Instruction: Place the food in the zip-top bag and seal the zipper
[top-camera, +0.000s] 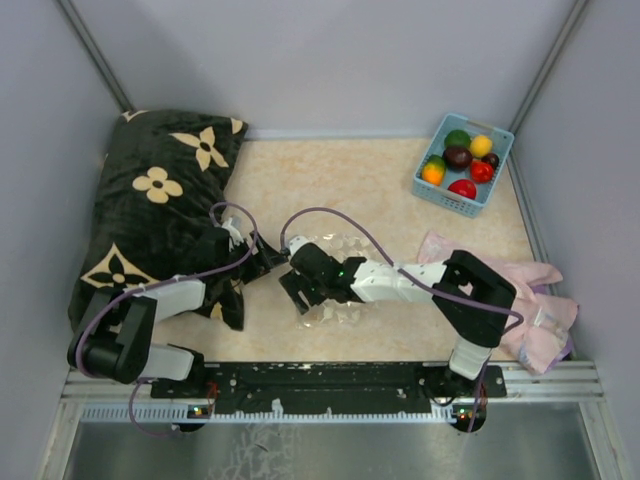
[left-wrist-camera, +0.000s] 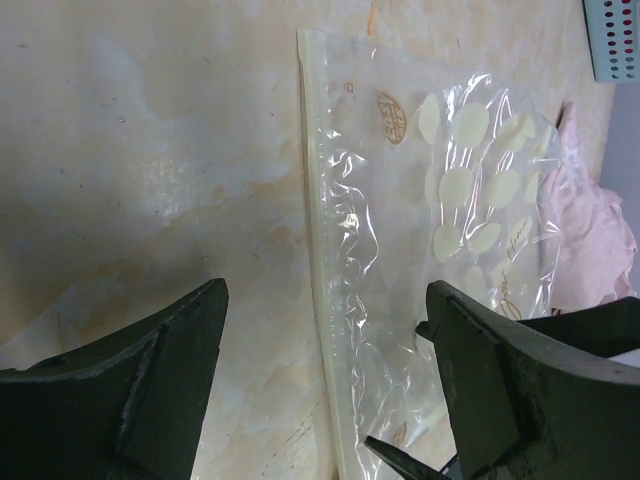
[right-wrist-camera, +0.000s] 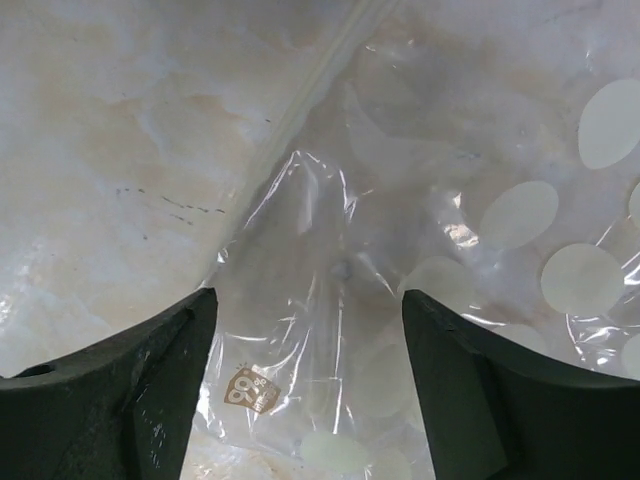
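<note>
Flat on the table lies the clear zip top bag (left-wrist-camera: 380, 230), printed with pale dots, its zipper edge (left-wrist-camera: 318, 200) facing left. No food shows inside it. My left gripper (top-camera: 270, 262) is just left of that edge. Its fingers (left-wrist-camera: 180, 345) stand apart with nothing held between them, the zipper strip showing beyond the gap. Over the front part of the bag's zipper end is my right gripper (top-camera: 297, 291), its fingers (right-wrist-camera: 170, 350) wide open and clear plastic visible between them. Contact with the plastic cannot be judged. The right arm hides part of the bag from above.
At the back right a blue basket (top-camera: 447, 200) holds several fruits and vegetables, among them a dark one (top-camera: 457, 158). A pink cloth (top-camera: 535, 320) lies at the right. The dark flowered cushion (top-camera: 150, 230) fills the left side. Bare table (top-camera: 330, 170) stretches behind the arms.
</note>
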